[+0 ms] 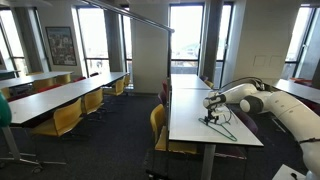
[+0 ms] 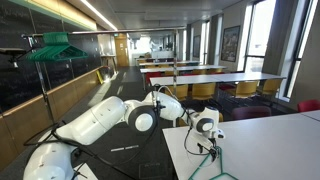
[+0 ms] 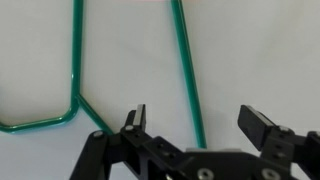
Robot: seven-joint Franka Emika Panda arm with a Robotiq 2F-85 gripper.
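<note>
A green hanger (image 1: pixel 224 130) lies flat on the white table (image 1: pixel 185 125). In the wrist view a straight bar of the hanger (image 3: pixel 190 80) runs between the two fingers, and its bent end (image 3: pixel 76 95) shows at the left. My gripper is open, its fingers (image 3: pixel 135 120) well apart on either side of that bar. The exterior views show the gripper (image 1: pixel 210 119) low over the hanger; whether the fingertips touch the table cannot be told.
Several green hangers (image 2: pixel 57 47) hang from a rack (image 2: pixel 35 65) at the left in exterior view 2. Yellow chairs (image 1: pixel 158 122) line the table's side. The table surface beyond the gripper is clear.
</note>
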